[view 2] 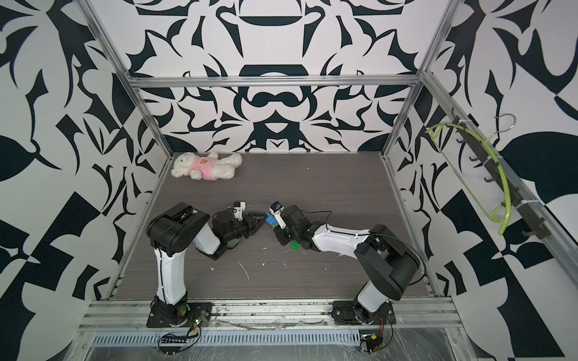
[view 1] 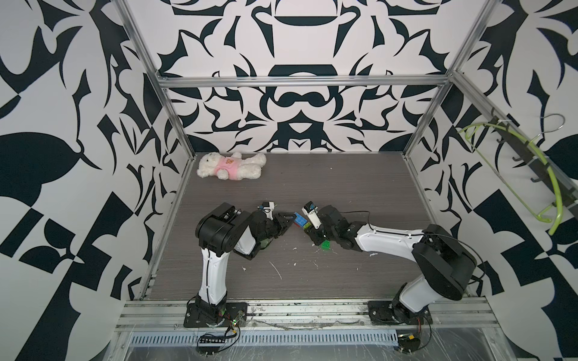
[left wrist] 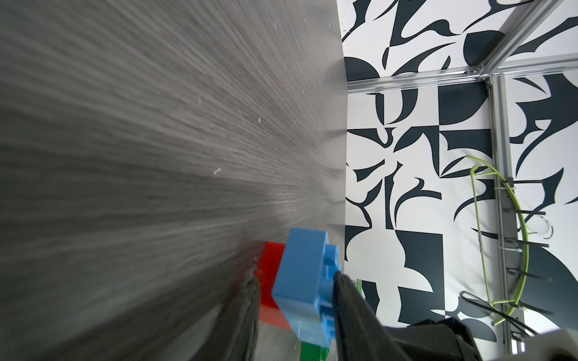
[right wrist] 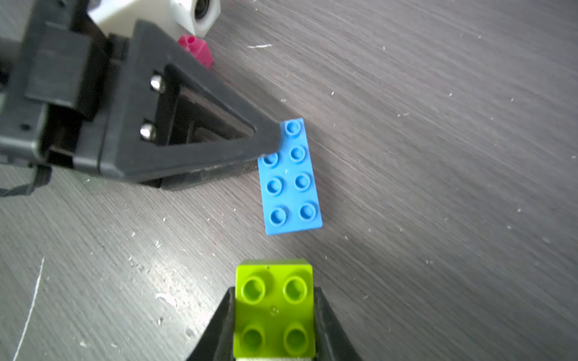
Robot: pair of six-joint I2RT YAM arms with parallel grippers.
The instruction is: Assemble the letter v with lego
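A blue brick with studs is in my left gripper, which is shut on it; a red brick [left wrist: 269, 258] shows just behind it in the left wrist view. Below the blue brick in the right wrist view, my right gripper is shut on a lime-green brick [right wrist: 274, 288], studs toward that camera. A pink brick [right wrist: 194, 48] lies beyond the left gripper. A darker green brick [view 1: 325, 245] lies on the table under the right gripper. The two grippers face each other at the middle of the table.
A white plush bear [view 1: 231, 166] in pink lies at the back left of the table. The back middle and back right are clear. A green hanger [view 1: 552, 180] hangs on the right wall rail.
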